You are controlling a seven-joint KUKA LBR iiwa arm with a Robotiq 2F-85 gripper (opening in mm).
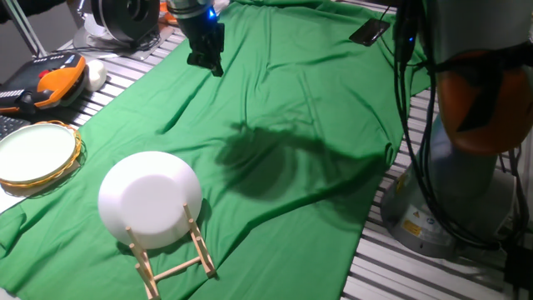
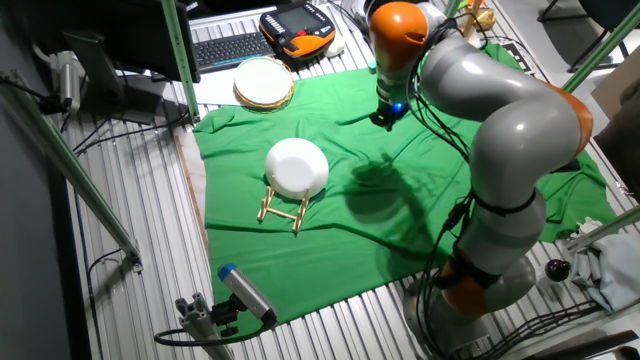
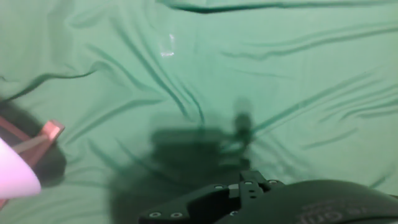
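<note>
A white plate leans in a small wooden rack on the green cloth. In the second exterior view, the same plate and rack lie left of the arm. My gripper hangs over the far part of the cloth, well apart from both, pointing down. In the wrist view, the dark gripper shows along the bottom edge, with no object visible at it. Its finger gap is not clear in any view. Part of the plate and rack enters at the left.
A round wicker basket with a pale inside stands beyond the cloth's left edge. Behind it lie an orange-black teach pendant and a keyboard. Bare cloth stretches between plate and arm base. A camera stands near the cloth's front edge.
</note>
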